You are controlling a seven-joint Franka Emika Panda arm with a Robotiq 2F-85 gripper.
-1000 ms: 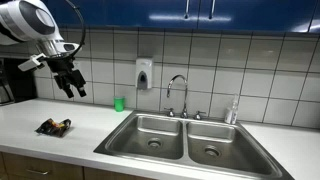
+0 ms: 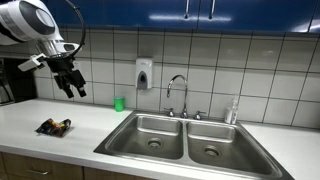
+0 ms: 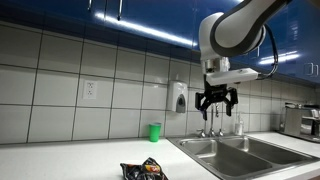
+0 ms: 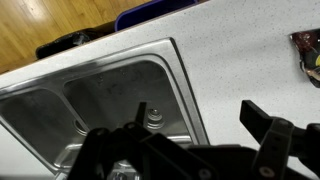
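My gripper (image 2: 76, 94) hangs open in the air above the white counter, left of the sink in exterior view 1, with nothing between its fingers. A dark, crinkled packet with orange-red patches (image 2: 54, 127) lies on the counter below and a little to the left of it. In exterior view 2 the packet (image 3: 143, 170) shows at the bottom edge, partly cut off. The wrist view has only part of the packet (image 4: 308, 57) at its right edge, well apart from the two spread fingers. A green cup (image 2: 119, 104) stands against the tiled wall.
A steel double sink (image 2: 160, 137) with a tall faucet (image 2: 178, 84) takes up the middle of the counter. On the wall hangs a soap dispenser (image 2: 144, 74). Behind the sink stands a clear bottle (image 2: 233, 110). In the wrist view a wooden floor and a blue bin show beyond the counter's front edge.
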